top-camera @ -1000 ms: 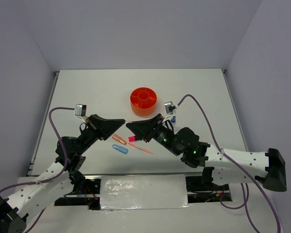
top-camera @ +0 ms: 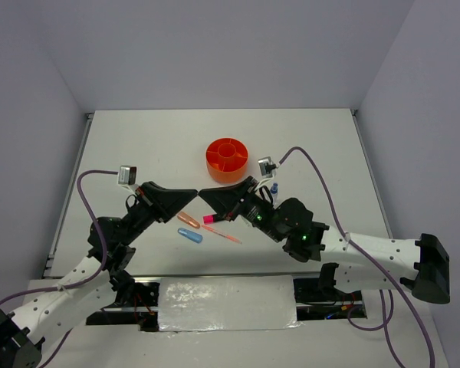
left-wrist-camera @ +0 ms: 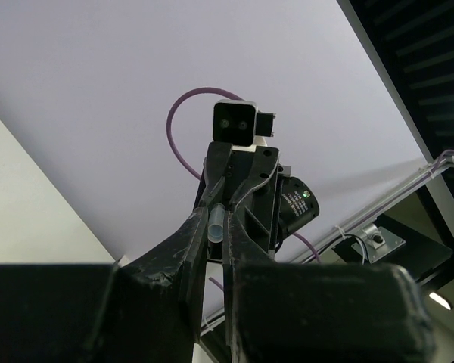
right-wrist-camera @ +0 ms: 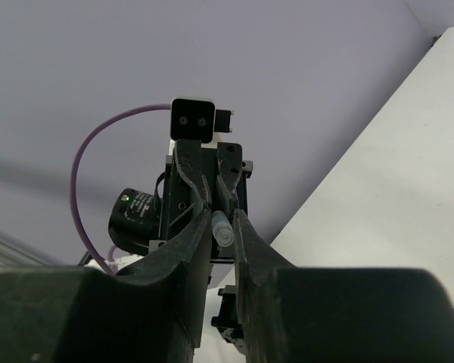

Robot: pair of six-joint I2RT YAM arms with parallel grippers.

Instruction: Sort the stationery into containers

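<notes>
In the top view my left gripper (top-camera: pixel 195 195) and my right gripper (top-camera: pixel 202 195) meet tip to tip above the table. A pale translucent tube (left-wrist-camera: pixel 216 224) lies between them in the left wrist view, its round end facing that camera. My left gripper is shut on it. From the other side, the tube's end (right-wrist-camera: pixel 222 231) shows between the right fingers, which stand part open with a gap below it. On the table are an orange marker (top-camera: pixel 188 219), a blue one (top-camera: pixel 189 235), a pink-capped marker (top-camera: pixel 208 219) and a thin pinkish pen (top-camera: pixel 227 235).
A round red divided container (top-camera: pixel 227 159) stands behind the grippers; its compartments look empty. A small blue item (top-camera: pixel 274 192) is partly hidden by the right arm. The back and left of the white table (top-camera: pixel 153 138) are clear.
The right gripper has edged slightly left toward the left one, and the small pale gap between the tips has closed up. The left arm and table items look unmoved.
</notes>
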